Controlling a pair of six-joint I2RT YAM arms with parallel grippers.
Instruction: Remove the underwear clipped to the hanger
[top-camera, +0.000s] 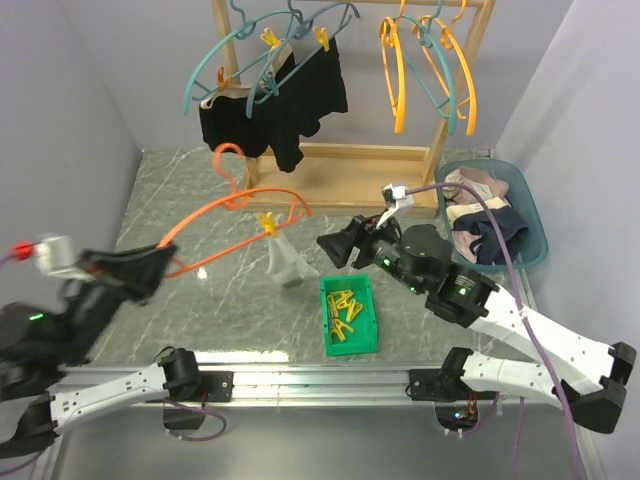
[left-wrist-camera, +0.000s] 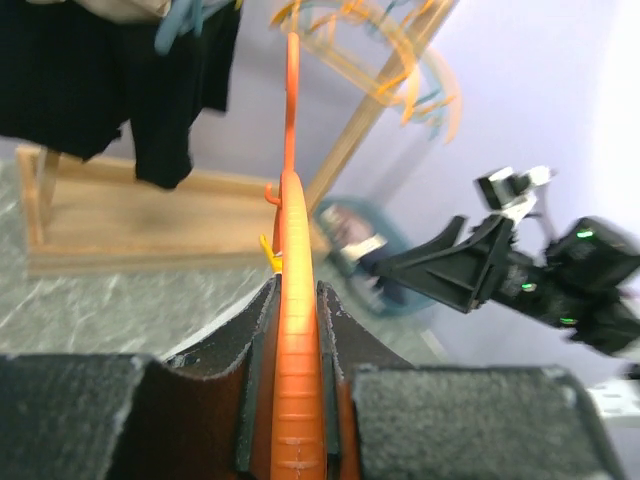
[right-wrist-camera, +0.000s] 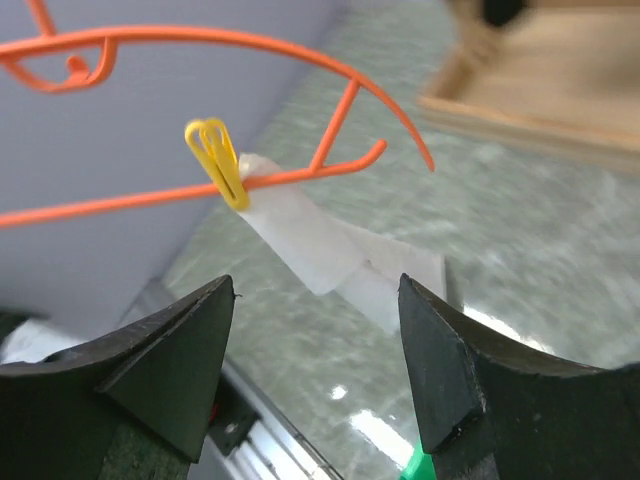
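My left gripper (top-camera: 165, 262) is shut on one end of an orange hanger (top-camera: 235, 200), which stretches out to the right of it in the top view. Near the hanger's other end a yellow clip (right-wrist-camera: 220, 165) grips its lower bar. From that clip hangs a white cloth (right-wrist-camera: 330, 250), the underwear, by one corner. My right gripper (top-camera: 340, 243) stands open and apart from the hanger, with its fingers (right-wrist-camera: 165, 370) spread and nothing held. In the left wrist view the hanger is edge-on and hides most of the cloth.
A green tray (top-camera: 366, 340) with several yellow clips lies on the floor. Black garments (top-camera: 290, 115) hang from teal hangers on the wooden rack (top-camera: 350, 165). A blue basket (top-camera: 541, 240) of clothes stands at the right. Open floor lies left of the tray.
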